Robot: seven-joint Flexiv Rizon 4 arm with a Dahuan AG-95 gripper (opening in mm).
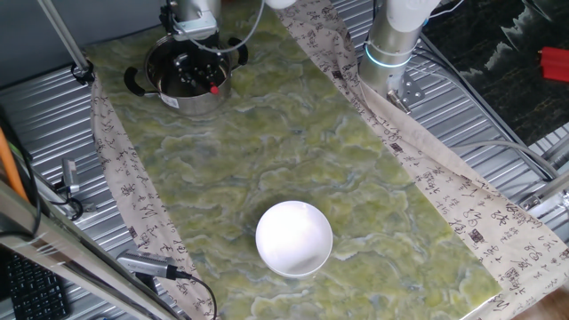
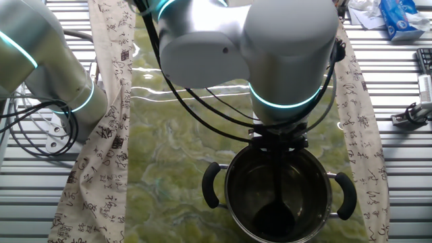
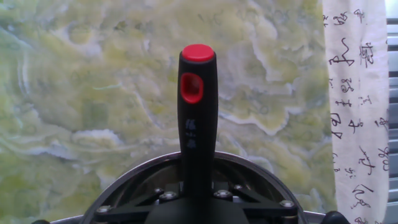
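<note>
A steel pot (image 1: 197,105) with two black side handles stands at the far end of the green marbled table mat. Above its opening, my gripper is shut on the black handle of a ladle (image 3: 198,118), which has a red end cap and a red-lined hole. In exterior view 2 the dark ladle head (image 2: 273,217) shows down inside the pot; whether it touches the bottom cannot be seen. The pot's interior is dark and its contents are unclear. A white bowl (image 1: 294,238) sits upright near the opposite end of the mat, well away from the gripper.
Between pot and bowl the mat (image 1: 249,160) is bare. My arm's base (image 1: 387,67) rises beside the mat. A cabled grey device (image 1: 147,264) lies by the left edge, near a metal post.
</note>
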